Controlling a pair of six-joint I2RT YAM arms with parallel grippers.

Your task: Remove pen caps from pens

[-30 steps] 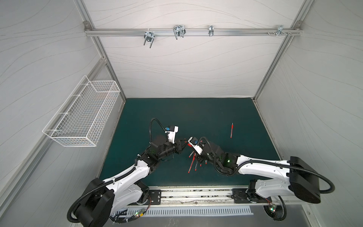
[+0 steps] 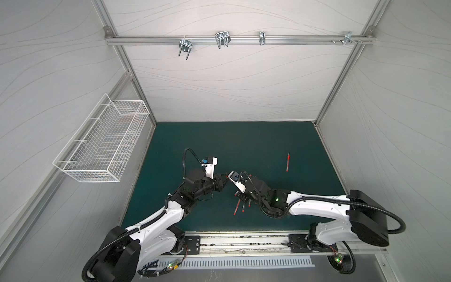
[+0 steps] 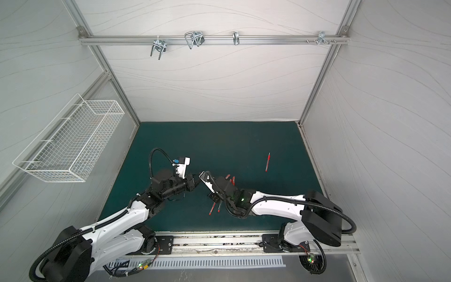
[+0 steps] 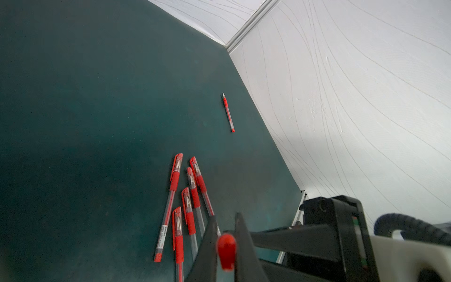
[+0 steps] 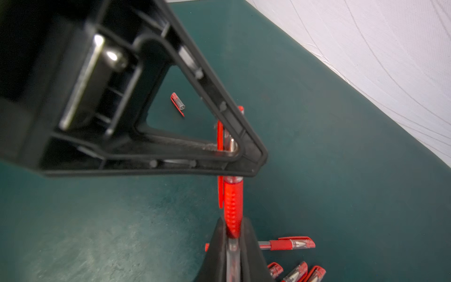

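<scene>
My left gripper is shut on the red cap (image 5: 220, 164) of a pen, raised over the table. In the right wrist view, the left gripper's fingers (image 5: 197, 159) cover the cap's middle; its clip shows beside the red grip. The cap surrounds the pen's tip. From below, my right gripper has its fingers on either side of the held pen's clear barrel (image 5: 233, 260), just under the grip (image 5: 233, 202). Whether they press on it cannot be told. Several capped pens (image 4: 174, 181) lie on the green table.
An uncapped pen (image 2: 288, 162) rests alone toward the right rear. A loose red cap (image 5: 177, 101) lies on the table in the right wrist view. A white wire basket (image 2: 103, 141) hangs on the left wall. The left rear table surface (image 2: 211, 136) is bare.
The left arm has barely moved.
</scene>
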